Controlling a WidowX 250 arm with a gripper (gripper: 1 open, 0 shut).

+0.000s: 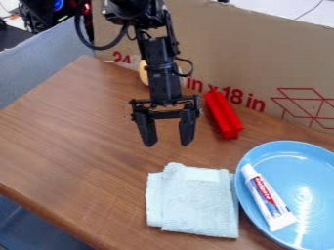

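Note:
My gripper (167, 135) hangs over the middle of the wooden table, fingers apart and pointing down, with nothing between them. To its right a red oblong object (222, 114) lies on the table. In front of it is a folded pale cloth (190, 200). At the right, a blue plate (322, 195) holds a white tube with red print (268, 197). A yellowish round object is mostly hidden behind the arm.
A cardboard wall (268, 68) stands along the back of the table. The left half of the wooden table (65, 137) is bare. Blue-grey surfaces lie beyond its left edge.

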